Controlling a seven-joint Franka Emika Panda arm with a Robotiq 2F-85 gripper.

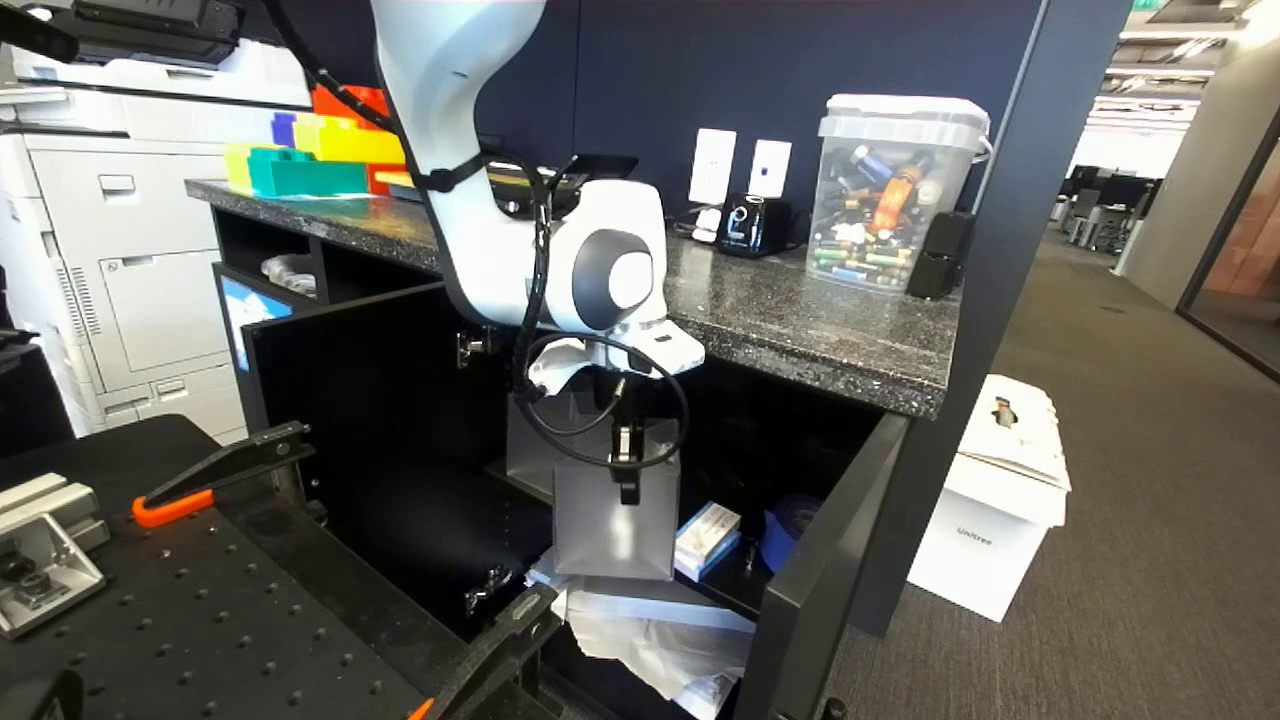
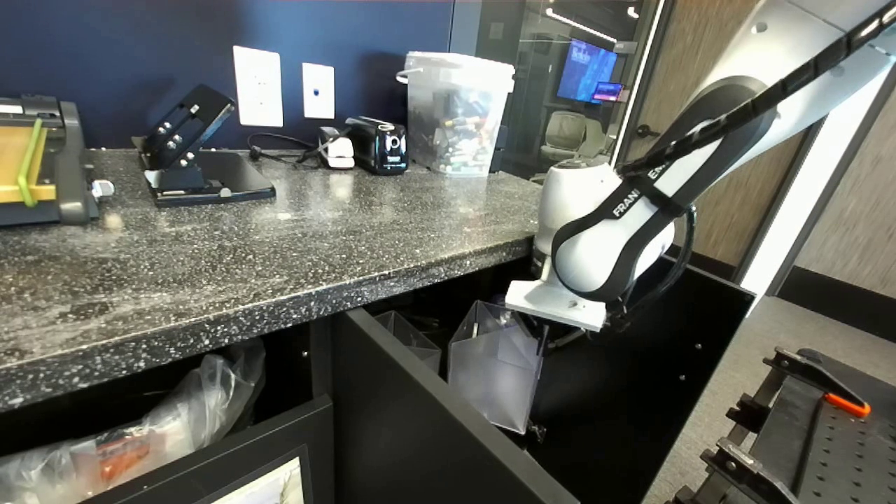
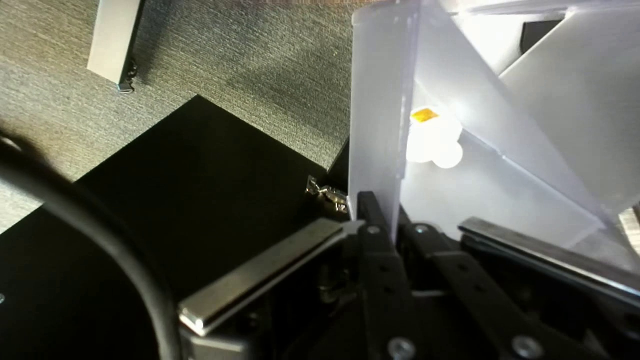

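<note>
A frosted, clear plastic bin hangs at the mouth of the open black cabinet, below the counter's edge. In the wrist view, my gripper is shut on the near wall of this bin, one finger on either side of it. White and orange shapes show through or inside the bin, too blurred to name. From the front, the gripper points down against the bin's face. A second frosted bin stands behind it, deeper in the cabinet.
Cabinet doors stand open on both sides, the right door close to the bin. A small white-and-blue box, a blue roll and crumpled wrapping lie in the cabinet. The stone counter overhangs it. A black perforated table stands in front.
</note>
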